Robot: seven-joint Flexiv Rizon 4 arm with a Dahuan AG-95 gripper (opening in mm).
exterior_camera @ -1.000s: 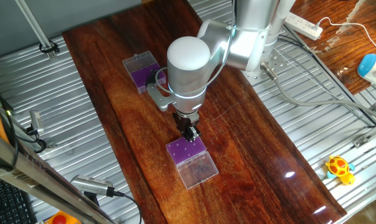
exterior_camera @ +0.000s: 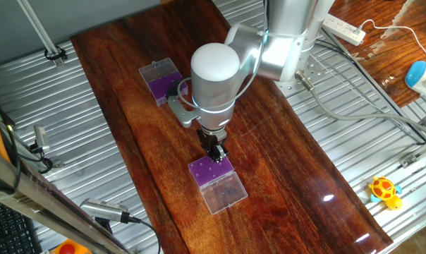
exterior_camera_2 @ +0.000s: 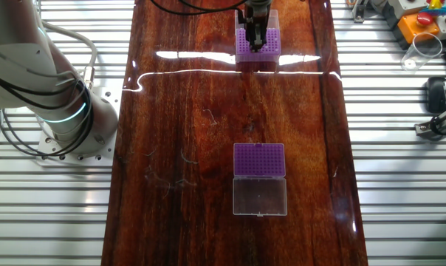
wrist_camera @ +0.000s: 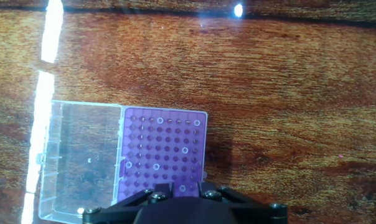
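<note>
A purple tube rack point(wrist_camera: 166, 140) with a clear hinged lid point(wrist_camera: 82, 158) folded flat beside it lies under my gripper. Several small whitish rings, which look like tube tops, sit in scattered holes of this rack. One ring point(wrist_camera: 182, 188) shows in the gap between my fingertips. The fingers stand apart, and nothing is seen gripped. From outside, the gripper point(exterior_camera: 216, 156) points down over the rack's edge; its exact height is hard to judge. A second purple rack point(exterior_camera_2: 258, 160), its clear lid point(exterior_camera_2: 260, 196) also laid open, rests farther along the table; its holes look empty.
Bare wooden table point(exterior_camera: 283, 190) surrounds both racks, with wide free room between them. Slatted metal decking point(exterior_camera_2: 400, 192) borders the wood. A clear cup point(exterior_camera_2: 421, 53) and a control box with buttons point(exterior_camera_2: 422, 18) stand off the table. A toy turtle point(exterior_camera: 384, 189) sits on the decking.
The arm and gripper have shifted very slightly to the right in exterior view 1. The racks and lids have stayed where they were.
</note>
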